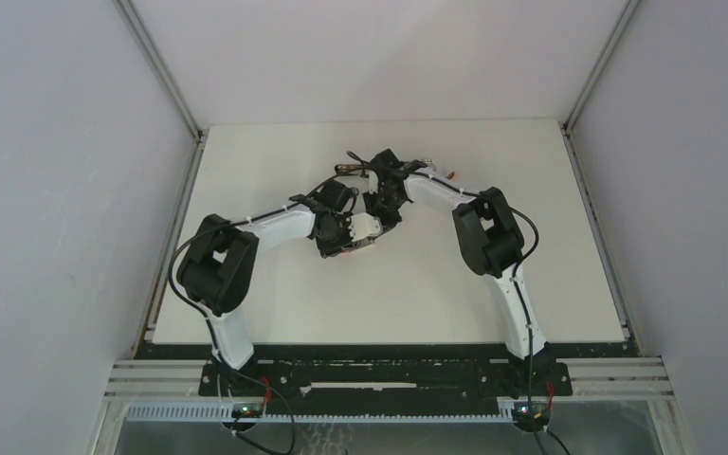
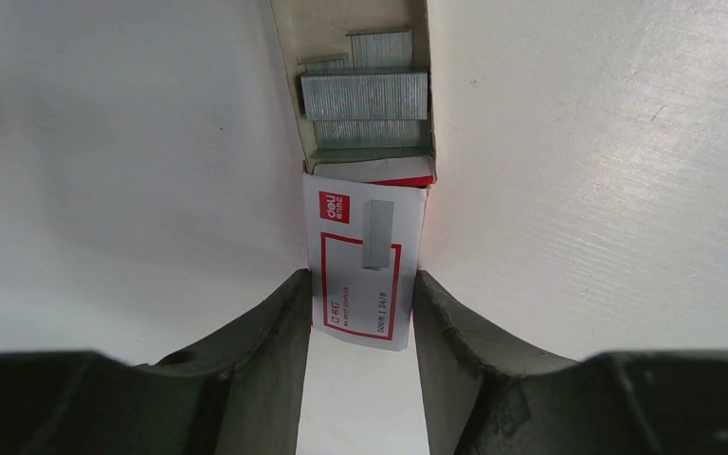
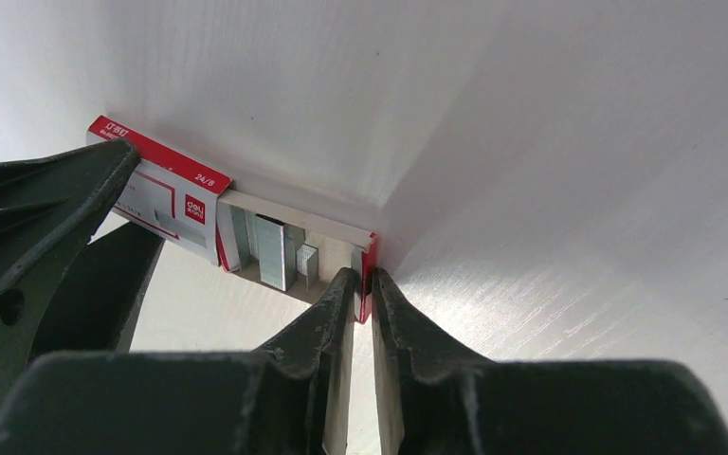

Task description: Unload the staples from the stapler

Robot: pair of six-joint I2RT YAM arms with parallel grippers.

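A staple box lies near the table's middle, its inner tray (image 3: 332, 238) partly out of the printed white-and-red sleeve (image 2: 355, 227). Grey staple strips (image 2: 365, 95) sit in the tray. In the left wrist view my left gripper is shut on the sleeve. My right gripper has its fingertips close together on the end of the tray's red-edged wall, in the right wrist view. In the top view both grippers hide much of the box.
Small objects (image 1: 347, 169) lie behind the grippers at the back middle, partly hidden by the arms. The front and both sides of the white table (image 1: 389, 294) are clear.
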